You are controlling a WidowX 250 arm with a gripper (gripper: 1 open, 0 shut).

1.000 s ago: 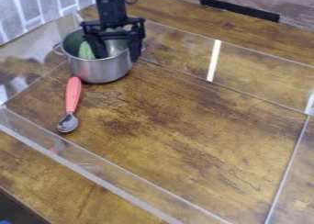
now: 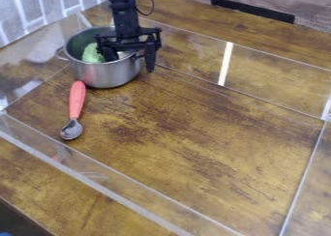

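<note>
A steel pot stands at the upper left of the camera view, a green leafy object inside it. My black gripper reaches down into the pot's top, partly over the green object; its fingers are too dark and small to tell how far apart they stand. A scoop with a red handle lies on the wooden table in front of the pot.
A pale wall or rail borders the upper left. Edges of clear plastic panels line the table. The middle and right of the table are clear.
My gripper now sits a little lower and further right than a second ago, over the pot.
</note>
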